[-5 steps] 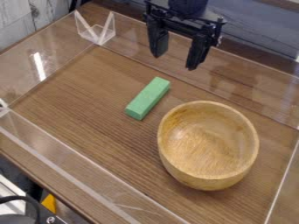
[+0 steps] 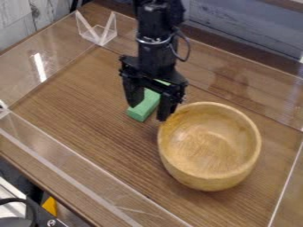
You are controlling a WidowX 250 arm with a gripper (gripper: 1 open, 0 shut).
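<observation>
My gripper is open, its two black fingers straddling a green block that lies on the brown wooden table, just left of a tan bowl. The right finger is close to the bowl's rim. Whether the fingers touch the block cannot be told.
A clear angular object stands at the back left. Black cables lie at the bottom left corner, near a small yellow piece. The table is clear to the left of the block and at the back right.
The arm has come down and toward the front from the back of the table to the green block. The block and bowl look unmoved.
</observation>
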